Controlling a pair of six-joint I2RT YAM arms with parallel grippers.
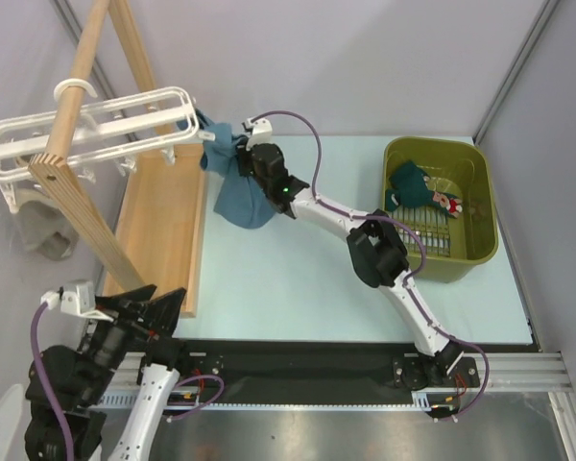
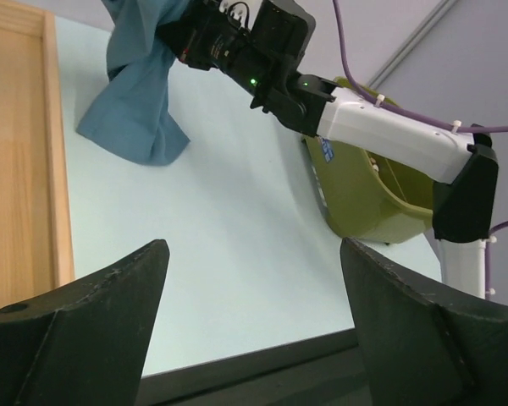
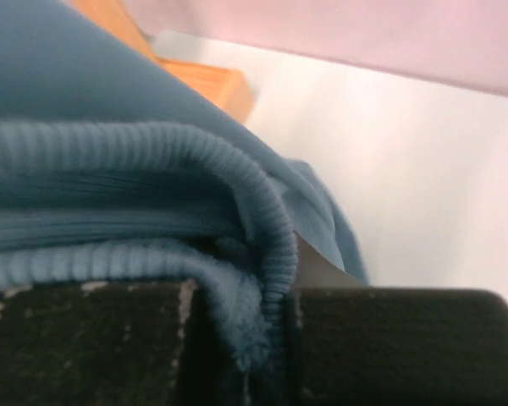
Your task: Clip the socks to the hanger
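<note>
A blue sock [image 1: 242, 200] droops from my right gripper [image 1: 248, 152], which is shut on it just right of the white clip hanger [image 1: 86, 132]; its ribbed cuff [image 3: 152, 135] fills much of the right wrist view. The sock's upper end reaches the hanger's right end; whether a clip holds it I cannot tell. A grey cloth [image 1: 43, 226] hangs from the hanger's left side. My left gripper [image 1: 125, 312] is low at the front left, below the wooden stand, its fingers apart and empty in the left wrist view.
The wooden stand [image 1: 110, 230] with its base tray [image 1: 163, 221] occupies the left. A green bin [image 1: 394, 173] with dark socks [image 1: 413, 187] stands at the right. The middle front of the table is clear.
</note>
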